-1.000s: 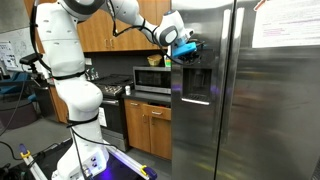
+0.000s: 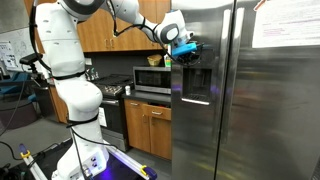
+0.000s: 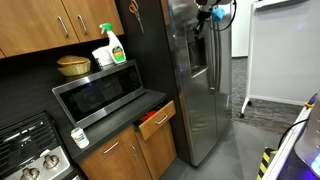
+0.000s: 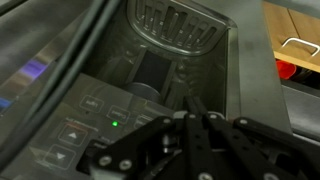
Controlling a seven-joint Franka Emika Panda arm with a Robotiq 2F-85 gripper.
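My gripper is shut, and nothing shows between its fingers. In the wrist view it sits in front of the dark water and ice dispenser (image 4: 170, 65) of a steel refrigerator, close to a control panel (image 4: 85, 125) with a small green light. Exterior view 1 has the white arm reaching right to the upper part of the refrigerator (image 2: 200, 130), at dispenser height. Whether the fingertips touch the dispenser cannot be told.
A microwave (image 3: 100, 98) stands on the counter, with a basket (image 3: 75, 66) and a spray bottle (image 3: 115, 43) on top. A drawer (image 3: 155, 121) below is pulled partly out. A white cup (image 3: 79, 137) stands near the stove (image 3: 35, 165). Open floor lies before the refrigerator.
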